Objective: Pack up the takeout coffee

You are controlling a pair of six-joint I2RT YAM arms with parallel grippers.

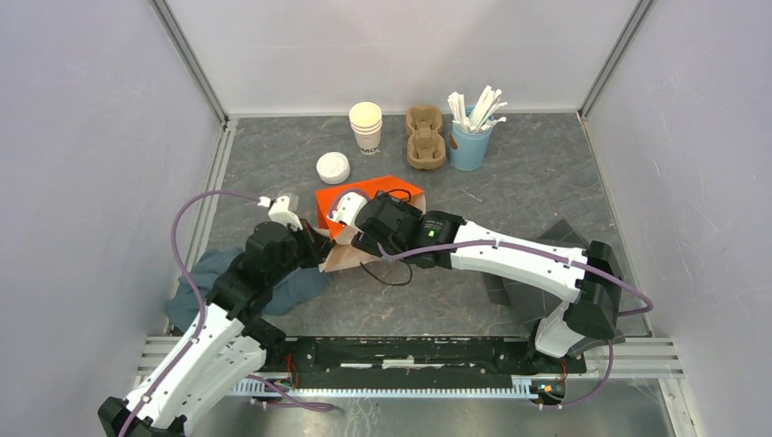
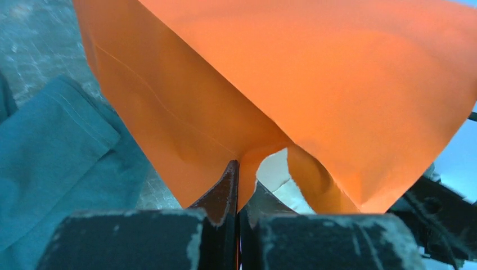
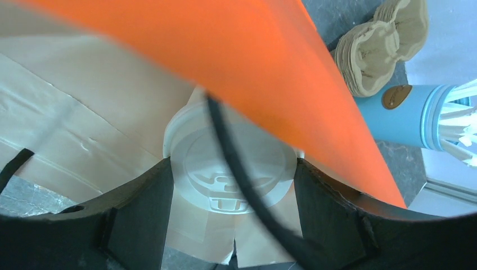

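An orange paper bag (image 1: pixel 369 189) with a tan inside and black cord handles stands at the table's middle, its mouth spread. My left gripper is shut on the bag's edge at its left side; the thin orange paper runs between the fingertips. Inside the bag's mouth, my right gripper is shut on a lidded cup, fingers on either side of its white lid (image 3: pixel 233 163). A dark handle cord crosses in front of the lid. The cup's body is hidden below the lid, and the top view shows the cup covered by the arm.
Stacked paper cups (image 1: pixel 366 127), white lids (image 1: pixel 333 167), brown cup carriers (image 1: pixel 425 137) and a blue bucket (image 1: pixel 469 146) of white sticks line the back. A blue cloth (image 1: pixel 305 289) lies at left, and a dark object (image 1: pixel 533 291) at right. Right of the bag, the table is mostly clear.
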